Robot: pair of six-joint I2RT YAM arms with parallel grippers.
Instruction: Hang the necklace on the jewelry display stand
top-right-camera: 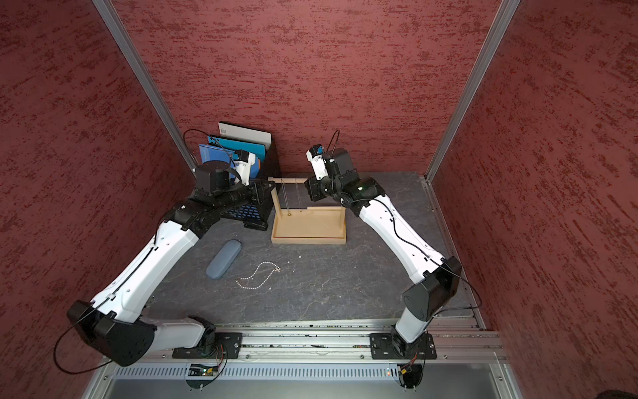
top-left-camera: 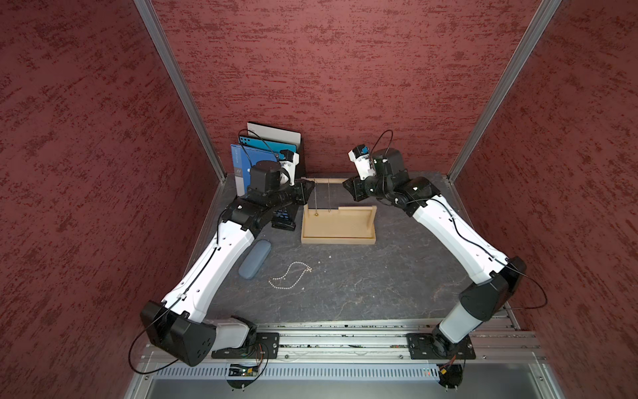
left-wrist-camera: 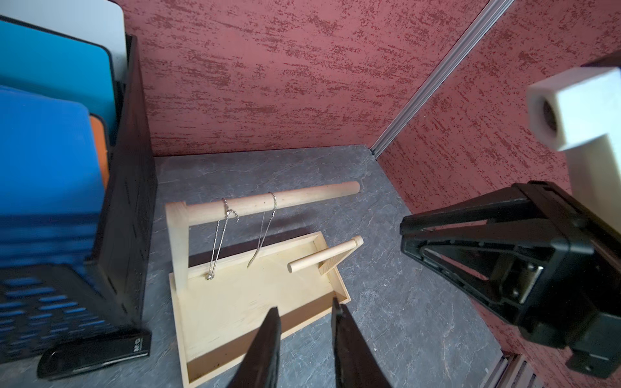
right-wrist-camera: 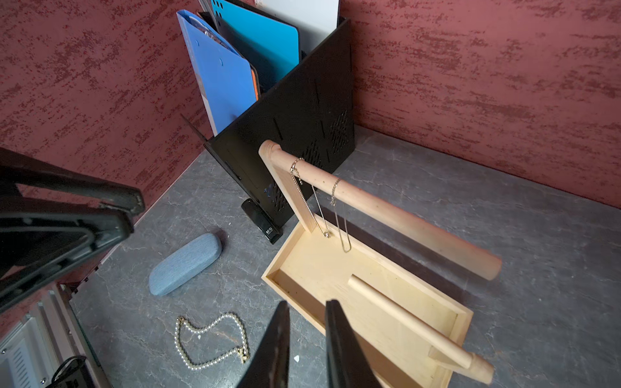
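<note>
A white pearl necklace (right-wrist-camera: 236, 352) lies loose on the grey table at the front left, clear of both arms. Behind it stands the wooden jewelry display stand (top-left-camera: 339, 240), a shallow tray with a long upper bar (left-wrist-camera: 310, 194) and a short lower bar (right-wrist-camera: 414, 323). Two thin chains (right-wrist-camera: 311, 200) hang from the upper bar near its post. My left gripper is raised near the stand's left side, its fingers parted and empty. Level with it, on the stand's right side, my right gripper is also partly open with nothing between its fingers.
At the back left a black file holder (right-wrist-camera: 297, 123) with blue folders stands close to the stand. A blue-grey case (top-left-camera: 254, 259) lies left of the necklace, and a small black object (right-wrist-camera: 260, 220) sits beside the holder. The table's right side is clear.
</note>
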